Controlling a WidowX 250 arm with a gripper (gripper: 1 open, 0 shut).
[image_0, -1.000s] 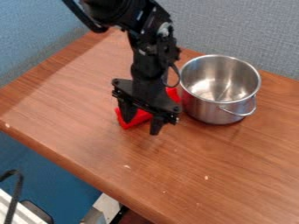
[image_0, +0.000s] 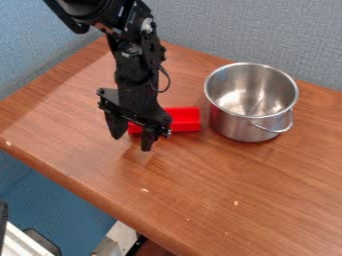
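A black gripper (image_0: 134, 128) is low over the wooden table (image_0: 160, 200), left of centre, in front of a red block (image_0: 182, 119). The block lies on the table, partly hidden by the gripper, so whether the fingers touch or hold it cannot be told. A steel pot (image_0: 251, 105) with a wire handle stands to the right of the block.
The front and right of the table are clear, as is the far left. The table's left edge drops to a blue floor (image_0: 40, 190). A grey padded wall runs along the back.
The gripper has moved left over the last second, away from the pot. The red block now lies more level across the view, more of it showing to the gripper's right.
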